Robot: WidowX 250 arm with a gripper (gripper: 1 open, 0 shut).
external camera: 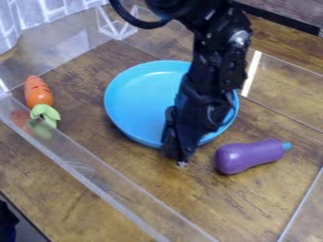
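Note:
The black gripper [179,149] hangs low at the front right of a round blue bowl [132,99], its arm covering much of the bowl's right part. Its fingertips are near the bowl's front rim; whether anything is between them is hidden, and how far they stand apart is unclear. A purple toy eggplant [250,155] lies on the wooden table just to the right of the gripper.
A toy carrot [40,97] with green top lies at the left. Clear plastic walls run along the left and front. The wooden table [202,213] is bare at the front right.

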